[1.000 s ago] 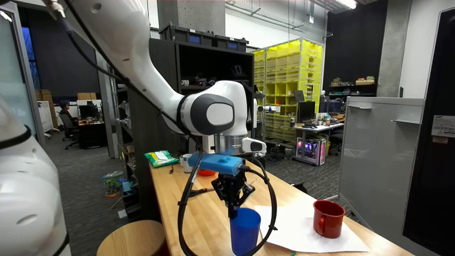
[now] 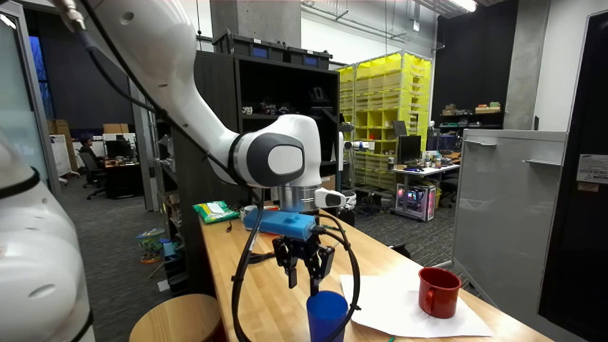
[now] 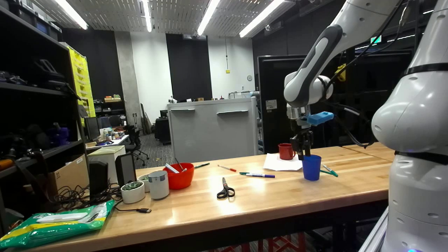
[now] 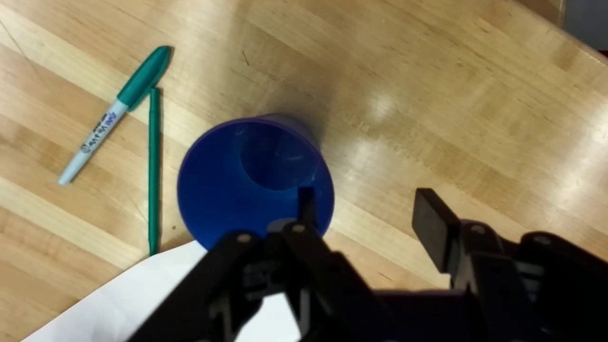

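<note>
The blue cup [image 3: 311, 168] stands upright on the wooden table, and the wrist view looks down into its empty-looking inside [image 4: 228, 182]. Right above its rim is my gripper [image 2: 303, 283], with its fingers spread well apart. One finger [image 4: 306, 205] overlaps the cup's opening in the wrist view, while the other finger [image 4: 433, 228] is out to the side over bare wood. Nothing sits between them. Whether the near finger touches the rim, I cannot tell. A red mug [image 2: 439, 293] rests on a white sheet of paper [image 2: 393, 316].
A green-capped marker [image 4: 114, 117] and a thin green pen [image 4: 154, 171] lie beside the cup. Farther along are black scissors [image 3: 225, 191], a purple marker [image 3: 260, 175], a red bowl [image 3: 181, 178] and a grey mug [image 3: 158, 184]. A purple marker lies on the tabletop between the scissors and cup.
The fingers were together at the cup's rim and are now apart. The cup shows lower in exterior view 1, and the gripper has shifted slightly left.
</note>
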